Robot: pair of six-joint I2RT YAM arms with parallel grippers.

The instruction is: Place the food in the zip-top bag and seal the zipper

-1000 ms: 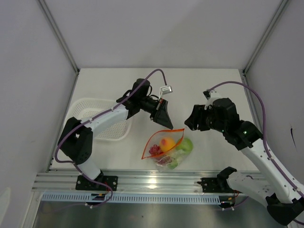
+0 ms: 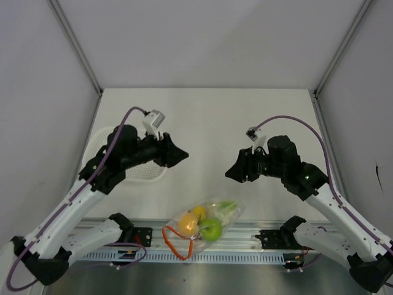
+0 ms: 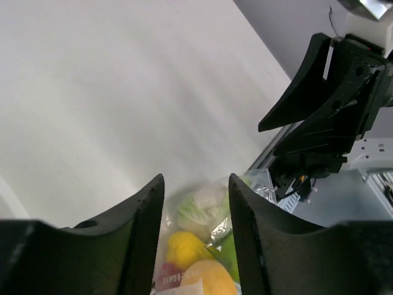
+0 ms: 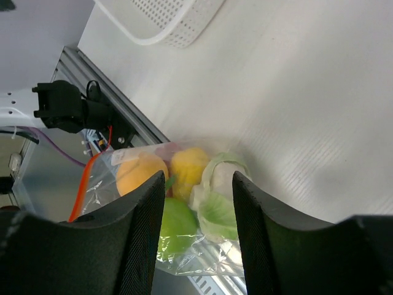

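The clear zip top bag (image 2: 186,232) lies across the table's front edge in the top view, its orange-red zipper end (image 2: 180,254) out past the edge at front left. Inside are an orange (image 4: 140,172), a green apple (image 4: 177,225), something yellow (image 3: 184,248) and a pale green leafy piece (image 4: 215,211). My left gripper (image 2: 186,155) hovers behind the bag, its fingers (image 3: 141,227) apart and nothing between them. Over to the right, my right gripper (image 2: 229,176) is also open and empty, above the table. Neither gripper touches the bag.
A white perforated basket (image 2: 144,173) stands at the table's left, partly behind my left arm. The middle and back of the white table (image 2: 209,117) are clear. Metal rails (image 2: 245,233) run along the front edge.
The bag has slid toward the front and left and turned, its zipper end now past the edge. My left gripper swung left, away from the middle; the right gripper shifted slightly.
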